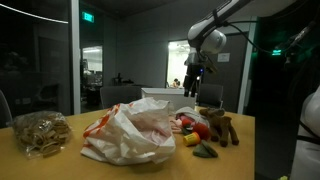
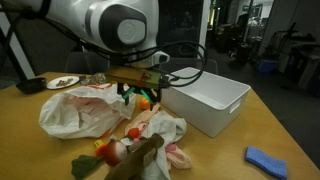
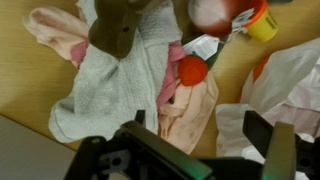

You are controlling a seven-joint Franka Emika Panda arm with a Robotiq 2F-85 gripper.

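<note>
My gripper hangs open above the table, its dark fingers well apart and nothing held between them. Below it in the wrist view lie a pale grey cloth (image 3: 105,95) and a pink cloth (image 3: 190,115). A small red ball (image 3: 192,70) rests by the pink cloth. Farther up are a brown plush toy (image 3: 113,30), a larger red round object (image 3: 209,12) and a yellow container (image 3: 262,27). In the second exterior view, the gripper (image 2: 140,95) is over the pile, beside the white bin (image 2: 210,98).
A crumpled white plastic bag (image 1: 130,135) takes up the table beside the pile. A clear bag of brown pieces (image 1: 42,130) stands at the left. A blue cloth or sponge (image 2: 266,162) lies alone at the right, with bare table around it.
</note>
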